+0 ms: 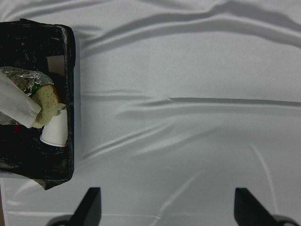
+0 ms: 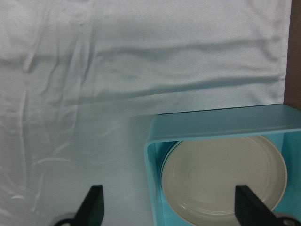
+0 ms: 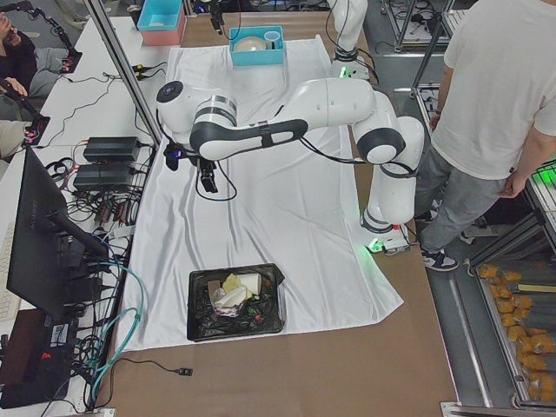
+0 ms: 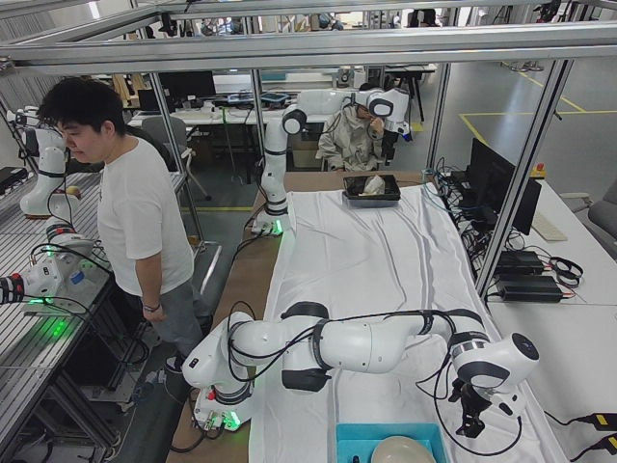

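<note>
A black bin holds crumpled foil, paper, a bread slice and a white cup. My left gripper, raised above that end of the cloth, is open and empty, with the bin at left in its wrist view. A blue box at the other end holds a pale plate and a cup. My right gripper hangs open and empty near this box, whose rim lies below it in the right wrist view.
White cloth covers the table, clear between bin and box. A monitor, cables and black devices line one side. A standing person is beside the other side; a metal frame surrounds the workspace.
</note>
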